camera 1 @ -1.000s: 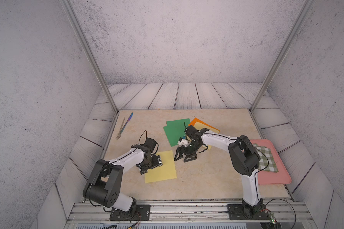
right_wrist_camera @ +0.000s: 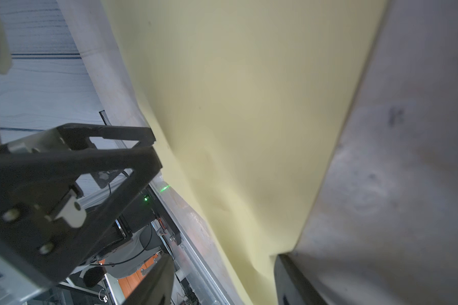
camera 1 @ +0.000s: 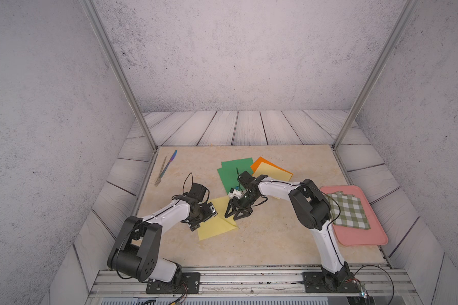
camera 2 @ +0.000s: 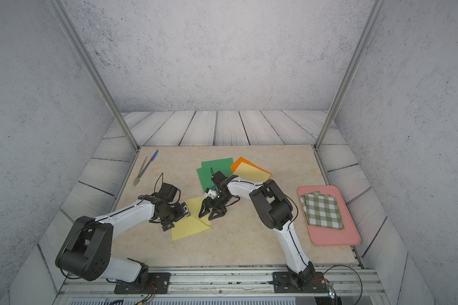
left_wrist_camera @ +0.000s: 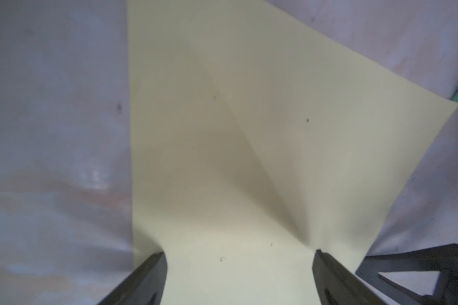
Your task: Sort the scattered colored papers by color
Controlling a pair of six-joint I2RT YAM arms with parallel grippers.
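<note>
A yellow sheet (camera 1: pixel 216 231) at front centre lies slightly buckled, creased along its right side. My left gripper hovers over its left part, fingers apart with only paper beneath. My right gripper is at the sheet's right edge, its fingers apart around a raised strip of that edge, not visibly clamped. Behind lie overlapping green sheets (camera 1: pixel 230 165), and to their right an orange sheet (camera 1: pixel 259 160) with a pale yellow sheet (camera 1: pixel 274 172) on it, partly hidden by the right arm.
A pink tray (camera 1: pixel 361 236) with a checked cloth (camera 1: pixel 348 213) is at the right. Brushes or utensils (camera 1: pixel 169 163) lie at the back left. The table's front right and back left have free room.
My right gripper has moved left onto the yellow sheet, which has shifted and become creased. The left arm has moved only slightly.
</note>
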